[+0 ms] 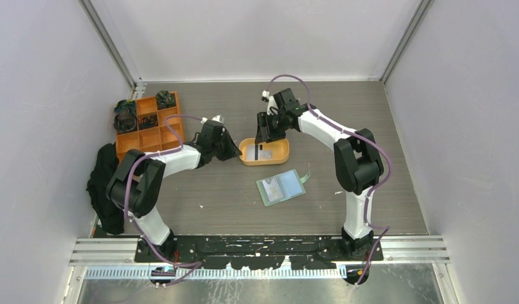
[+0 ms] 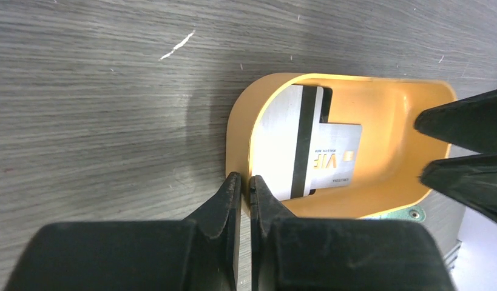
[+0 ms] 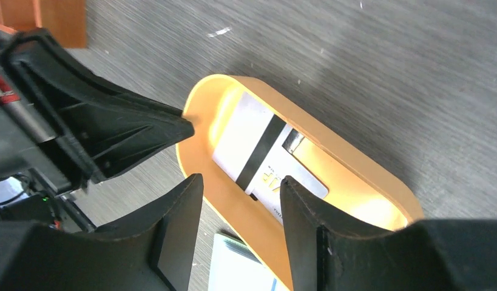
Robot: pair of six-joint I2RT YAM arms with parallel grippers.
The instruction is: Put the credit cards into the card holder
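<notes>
Several cards lie flat in a shallow yellow tray (image 2: 385, 188): a white card with a black stripe (image 2: 279, 145) at the left end, a silver VIP card (image 2: 337, 154) beside it, and an edge of a dark card (image 2: 326, 104). My left gripper is shut on the tray's left wall. Over the tray's right part, my right gripper stands open with its fingertips apart; nothing is held between them, and the cards lie beyond. The green card holder (image 1: 281, 187) lies spread open in front of the tray, a whitish card in its left half.
An orange compartment box (image 1: 149, 140) with dark items stands at the back left. Black cloth (image 1: 103, 190) lies by the left wall. Bare table surrounds the card holder.
</notes>
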